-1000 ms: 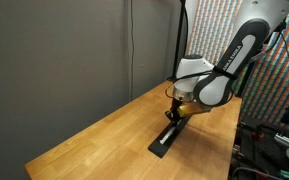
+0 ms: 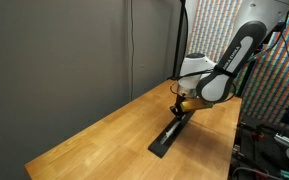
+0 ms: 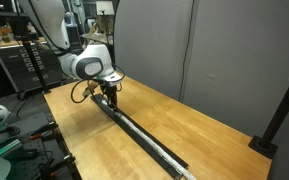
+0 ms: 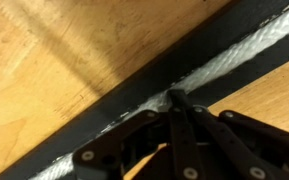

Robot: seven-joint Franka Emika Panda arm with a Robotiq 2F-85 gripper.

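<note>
A white braided rope [image 4: 224, 63] lies lengthwise along a black strip [image 4: 109, 104], which crosses the wrist view diagonally. In exterior view 2 the black strip [image 3: 152, 146] stretches over the wooden table, with the pale rope along it. My gripper is shut, its fingertips close over the rope. Whether they touch it cannot be told, and nothing clearly shows between them. From exterior view 1, the gripper [image 2: 176, 117] points down at the strip [image 2: 166, 138], and the arm hides the strip's far part.
Bare wooden tabletop [image 2: 94, 140] lies open to the left of the strip. A grey partition [image 2: 74, 70] stands behind the table. In exterior view 2 a dark post [image 3: 276, 100] rises at the far right edge.
My arm has shifted very slightly to the right in exterior view 1, staying low over the strip. The strip looks unmoved.
</note>
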